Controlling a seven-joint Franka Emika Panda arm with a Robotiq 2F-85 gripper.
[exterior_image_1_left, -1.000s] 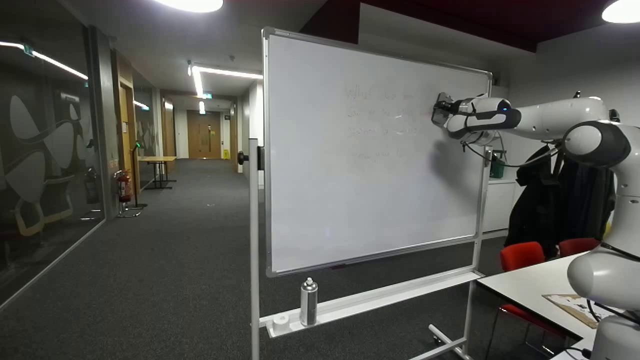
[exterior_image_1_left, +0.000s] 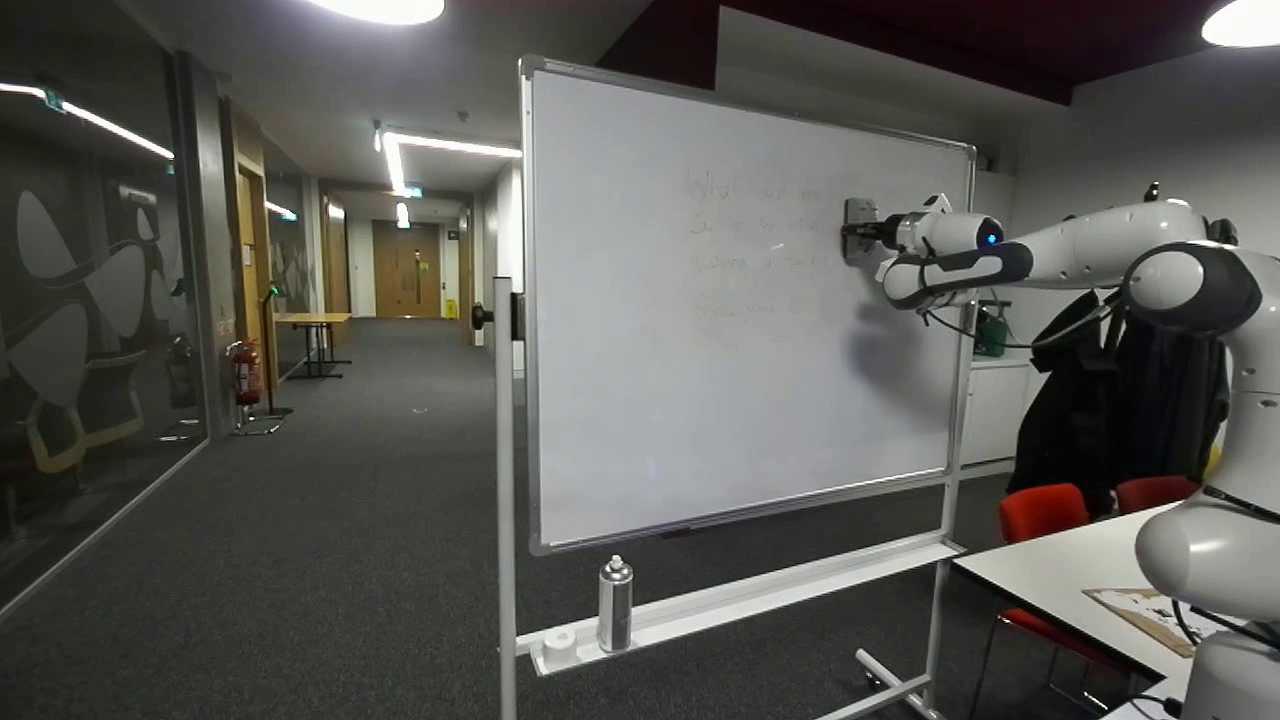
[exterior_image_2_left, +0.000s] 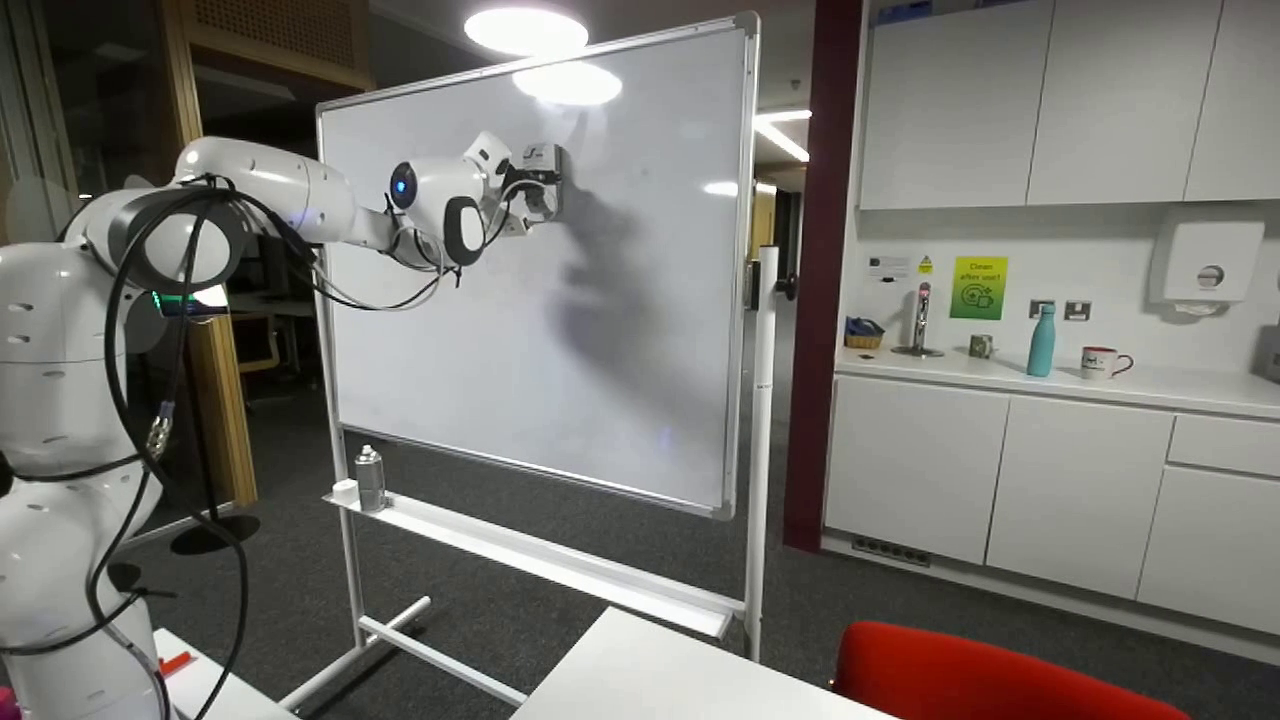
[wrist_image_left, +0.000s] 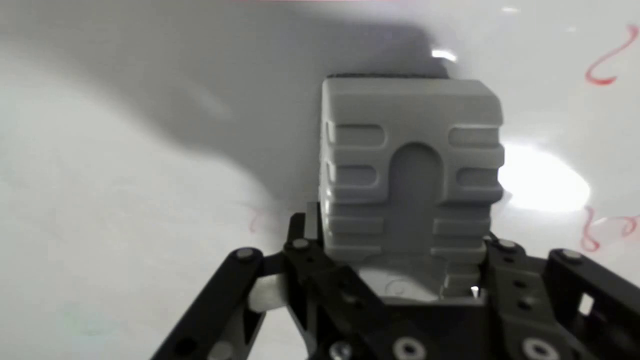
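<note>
My gripper is shut on a grey whiteboard eraser (wrist_image_left: 414, 114), its black fingers on either side of the lower part. The eraser's dark felt edge faces the whiteboard (wrist_image_left: 150, 252) and appears to lie against it. In exterior view 1 the eraser (exterior_image_1_left: 858, 216) is at the board's upper right, to the right of faint handwriting (exterior_image_1_left: 744, 228). Red pen strokes (wrist_image_left: 612, 57) show to the right of the eraser in the wrist view. Exterior view 2 has the eraser (exterior_image_2_left: 542, 158) high on the board, with the arm reaching in from the left.
A spray can (exterior_image_1_left: 614, 606) and a small white object (exterior_image_1_left: 559, 649) stand on the tray (exterior_image_1_left: 768, 592) below the board. A white table (exterior_image_1_left: 1056, 564) and red chairs (exterior_image_1_left: 1041, 512) are near the arm. The lower board is clear.
The eraser and gripper have shifted left along the board in exterior view 1, and the eraser is now more upright. The board's frame has also moved slightly left.
</note>
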